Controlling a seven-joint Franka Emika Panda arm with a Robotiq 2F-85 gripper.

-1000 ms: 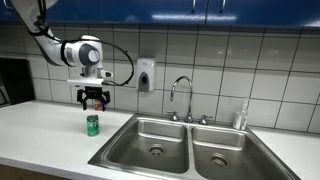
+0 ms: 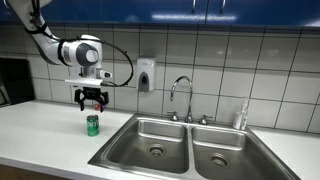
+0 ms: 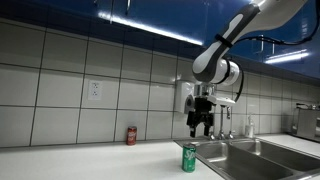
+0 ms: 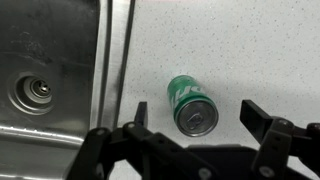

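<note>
A green can (image 2: 92, 125) stands upright on the white counter, left of the sink. My gripper (image 2: 92, 97) hangs above it, pointing down, with its fingers spread and nothing held. In the wrist view the can (image 4: 190, 103) lies between the two wide-set fingers, its top facing the camera. From the other side, the gripper (image 3: 200, 128) shows clear above the green can (image 3: 189, 157) and a little to its right.
A red can (image 3: 131, 136) stands farther back near the tiled wall. The double sink (image 2: 157, 149) with its faucet (image 2: 181, 97) lies to the right, its rim (image 4: 112, 75) close to the green can. A bottle (image 2: 241, 115) stands by the wall. Counter left of the cans is clear.
My gripper has shifted slightly to the left in exterior view 1, still above the green can. The can has not moved.
</note>
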